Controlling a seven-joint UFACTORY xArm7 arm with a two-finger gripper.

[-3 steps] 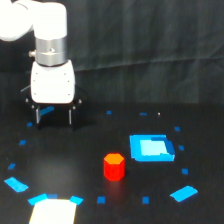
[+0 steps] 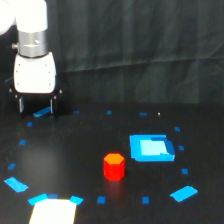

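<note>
My gripper (image 2: 36, 102) hangs under the white arm at the far left back, with its thin dark fingers apart and nothing visible between them. A red hexagonal block (image 2: 114, 167) stands on the black table near the middle front, well away from the gripper. Behind it and to the right lies a square with a blue border (image 2: 134, 153) and a pale centre. Whether that square is a shallow tray or a flat marking, I cannot tell.
Blue tape strips (image 2: 184, 193) and small blue marks are scattered over the table. A pale, bright shape (image 2: 52, 211) is cut off by the bottom edge. Open table lies between the gripper and the red block.
The arm and gripper have moved left and slightly up in the view. The red block and blue-bordered square are where they were.
</note>
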